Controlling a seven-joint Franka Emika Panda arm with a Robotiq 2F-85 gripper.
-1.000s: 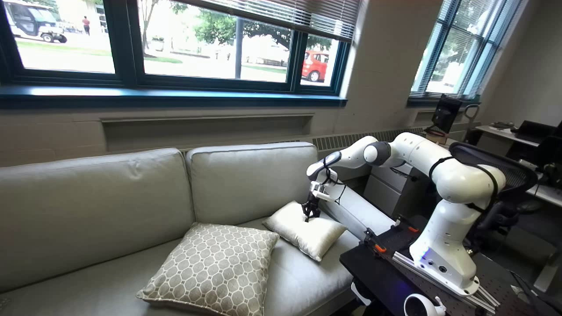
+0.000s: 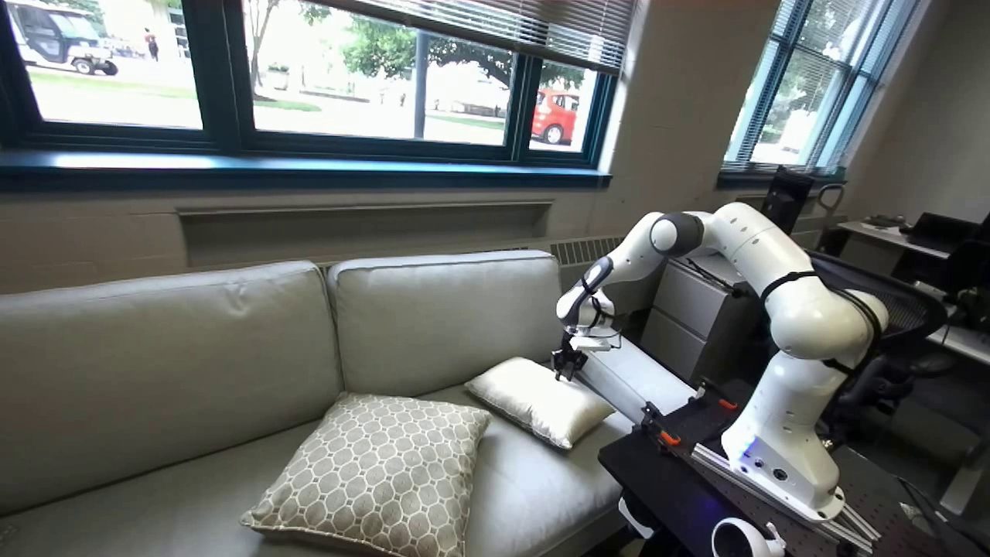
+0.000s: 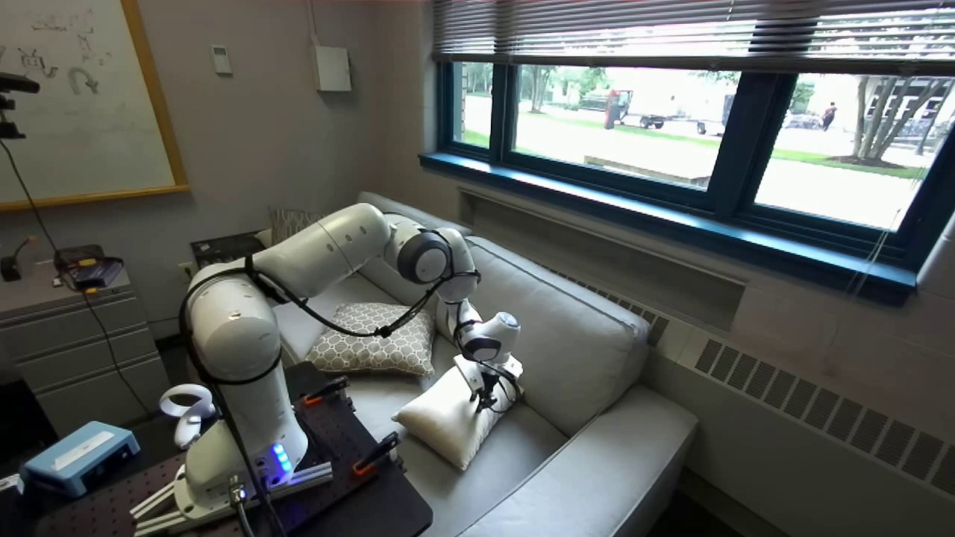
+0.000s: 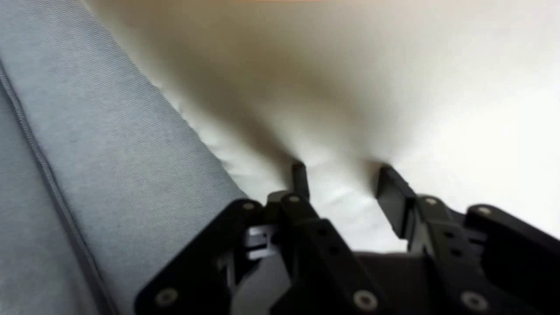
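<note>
The plain cream pillow lies on the sofa seat, close to the armrest and backrest. My gripper points down at the pillow's back edge. In the wrist view the dark fingers stand apart, with the gripper over the pale cloth near the pillow's edge. Shadows run up to both fingertips, so they are at or very near the cloth; whether they press on it I cannot tell. No fold of cloth shows clearly pinched between them. In the second exterior view, the gripper is over the pillow.
A patterned cushion lies to the left of the pillow on the sofa. The backrest rises behind, and the armrest bounds the seat's end. Open seat lies between the cream pillow and the black table.
My gripper has shifted right and slightly back across the pillow in exterior view 1, while the arm's elbow has risen. The pillow's front corner sits slightly higher in the view.
</note>
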